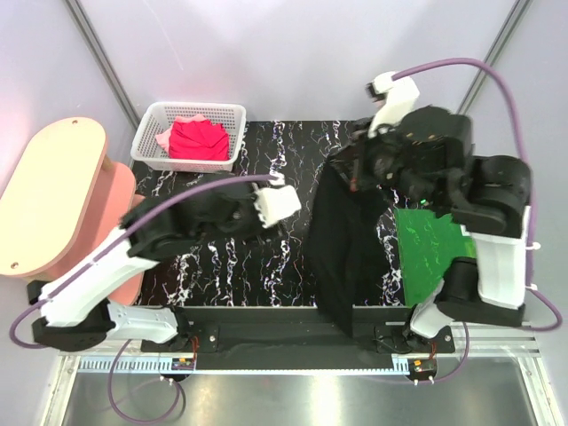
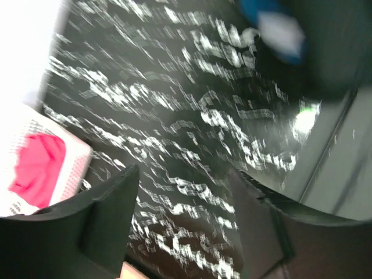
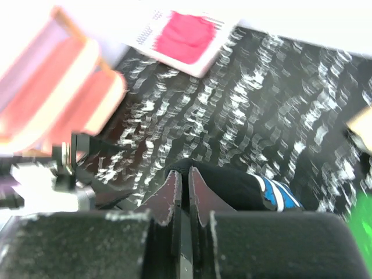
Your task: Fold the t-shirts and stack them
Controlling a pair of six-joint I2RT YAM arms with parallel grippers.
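A black t-shirt (image 1: 342,257) hangs from my right gripper (image 1: 353,160), spilling down over the front edge of the marble table (image 1: 195,284). In the right wrist view the gripper is shut on the shirt's dark cloth (image 3: 232,186), a blue-striped patch showing. My left gripper (image 1: 275,222) is over the middle of the table, left of the shirt. In the left wrist view it stands open (image 2: 181,203), nothing between its fingers, the shirt blurred beyond it.
A white basket (image 1: 142,142) with red and pink cloth (image 1: 197,140) stands at the back left. Pink and beige boards (image 1: 62,177) are on the left, a green board (image 1: 426,266) on the right. A beige item (image 3: 357,125) lies at the right.
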